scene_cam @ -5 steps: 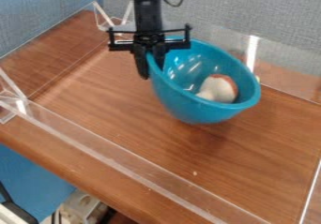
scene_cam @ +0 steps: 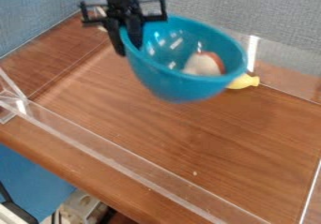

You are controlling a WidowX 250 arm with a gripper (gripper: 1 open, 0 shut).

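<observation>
My black gripper (scene_cam: 126, 22) is at the top centre, at the left rim of a turquoise bowl (scene_cam: 170, 73), which hangs tilted above the wooden table. Its fingers reach down over the rim, blurred, and appear shut on it. Inside the bowl lies a round pale-and-reddish object (scene_cam: 204, 65), with small white patches beside it that are too blurred to make out.
A yellow object (scene_cam: 245, 82) lies behind the bowl on the right. Clear plastic edging (scene_cam: 126, 162) runs along the table's front and sides. The front and right of the wooden surface (scene_cam: 213, 153) are clear. Grey padded walls stand behind.
The gripper and bowl have risen and moved to the left, uncovering more of the yellow object behind.
</observation>
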